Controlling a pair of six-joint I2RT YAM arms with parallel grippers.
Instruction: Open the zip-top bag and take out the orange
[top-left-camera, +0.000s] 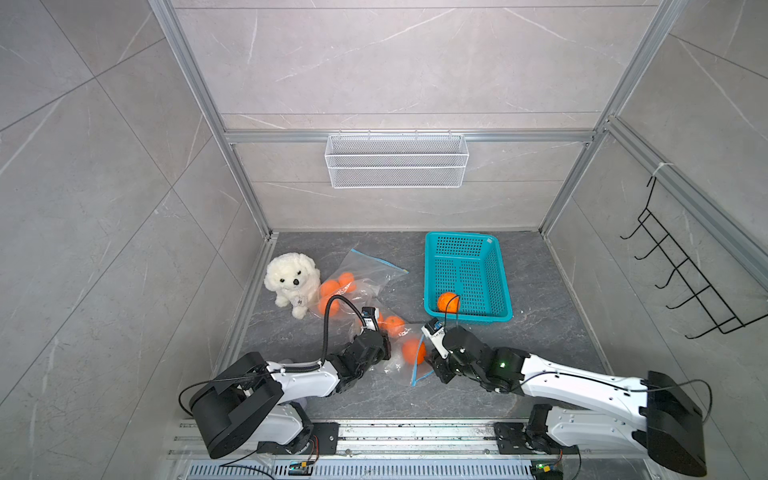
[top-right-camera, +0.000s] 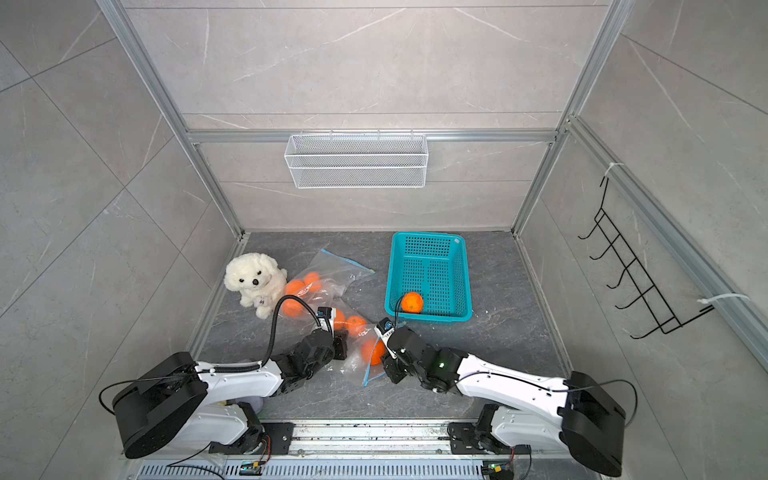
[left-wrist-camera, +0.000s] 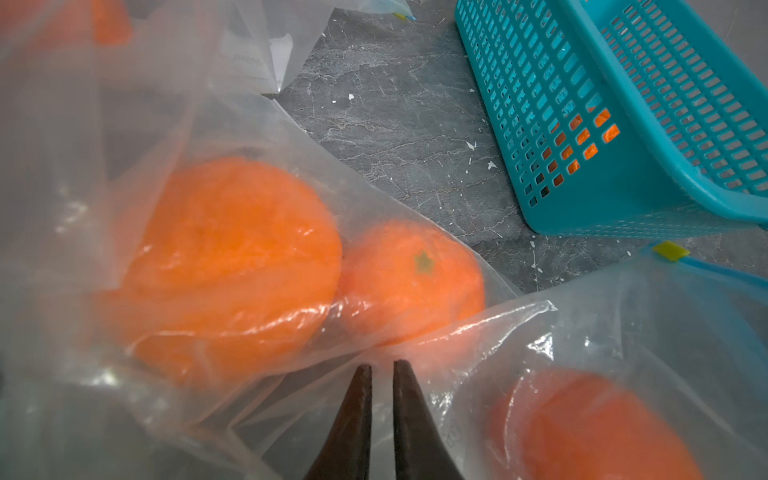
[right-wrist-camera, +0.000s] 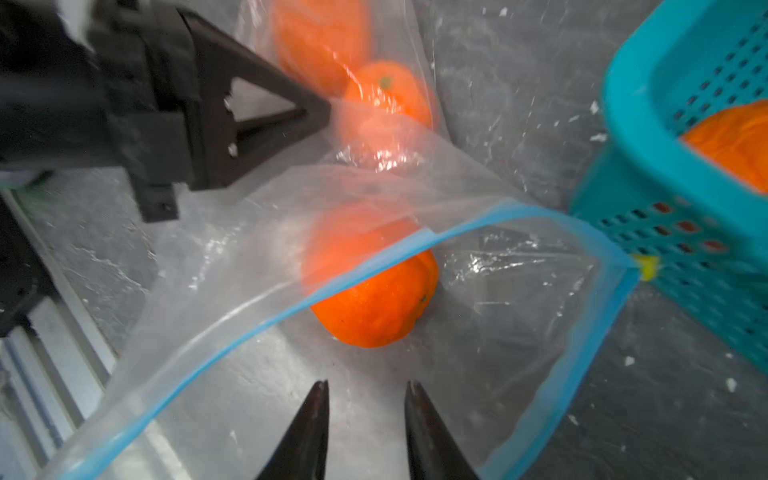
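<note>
The clear zip bag (right-wrist-camera: 480, 344) lies with its blue-edged mouth spread apart, facing my right gripper. Just inside rests an orange (right-wrist-camera: 376, 296), beyond the right fingertips. Those fingers stand apart, with only clear film visible behind the gap and no orange between them. Deeper in the bag sit two more oranges (left-wrist-camera: 412, 280), seen through film. My left gripper is at the bag's side, its tips a small gap apart against the film; whether film lies between them cannot be made out. In the right wrist view its black finger (right-wrist-camera: 264, 136) touches the plastic.
A teal basket (top-left-camera: 496, 280) stands behind and to the right, one orange (top-left-camera: 448, 302) in its near left corner. A second clear bag (top-left-camera: 372, 272) of oranges lies at the back left beside a white plush dog (top-left-camera: 293, 280). Table right of the basket is bare.
</note>
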